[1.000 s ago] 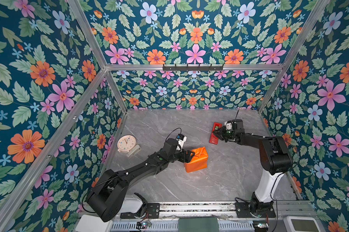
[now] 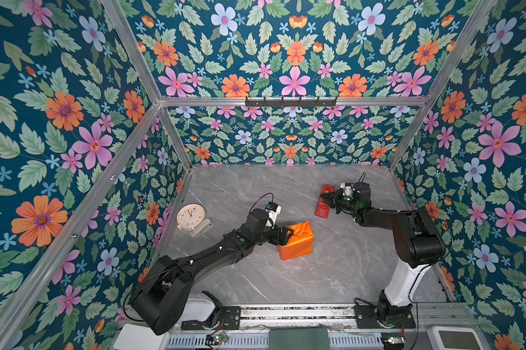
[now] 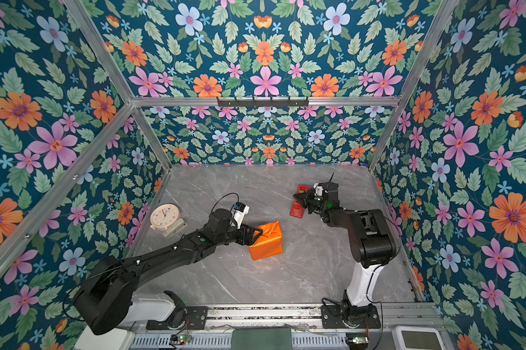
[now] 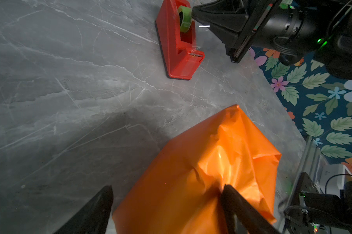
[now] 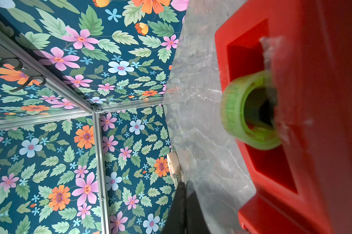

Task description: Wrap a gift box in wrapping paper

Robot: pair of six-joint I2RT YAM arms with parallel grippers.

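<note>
The gift box (image 2: pixel 296 247), wrapped in glossy orange paper, rests on the table's middle; its folded end (image 4: pixel 238 159) shows creases in the left wrist view. My left gripper is open over the near part of the box, one dark finger (image 4: pixel 91 212) beside it and the other over the paper. A red tape dispenser (image 4: pixel 174 50) with a green roll (image 5: pixel 250 111) lies farther back. Right at the dispenser, my right gripper is shut, its narrow fingertips together. Whether a thin strip of tape is between them, I cannot tell.
A round clock (image 2: pixel 190 216) stands at the table's left side. Grey marble tabletop (image 2: pixel 257 180) lies free in front of the box. Floral walls close in the back and sides.
The right gripper has shifted slightly at the dispenser, its wrist turning a little and now covering more of the tape roll from above. The left arm and the orange box look unmoved.
</note>
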